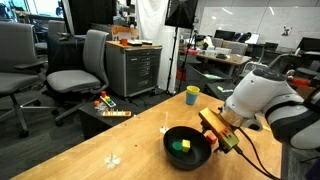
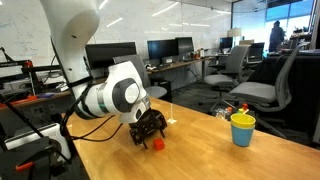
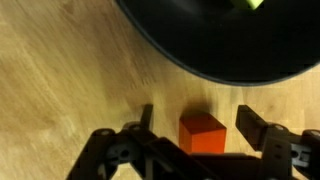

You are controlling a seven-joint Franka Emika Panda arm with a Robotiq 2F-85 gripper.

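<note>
An orange-red block (image 3: 203,134) lies on the wooden table beside a black bowl (image 3: 190,55). My gripper is open, one finger on each side of the block, with gaps left between fingers and block. In exterior view 2 the red block (image 2: 158,144) sits by the dark fingers, low over the table. The bowl (image 1: 188,162) stands just left of the gripper in exterior view 1. Inside it are a yellow block (image 1: 186,145) and a green piece (image 1: 177,146).
A yellow-and-blue bucket (image 2: 242,130) stands farther back on the table. A small white item (image 1: 112,160) lies on the table left of the bowl. Much of the table's left part is bare. Office chairs (image 1: 80,70) are beyond the table.
</note>
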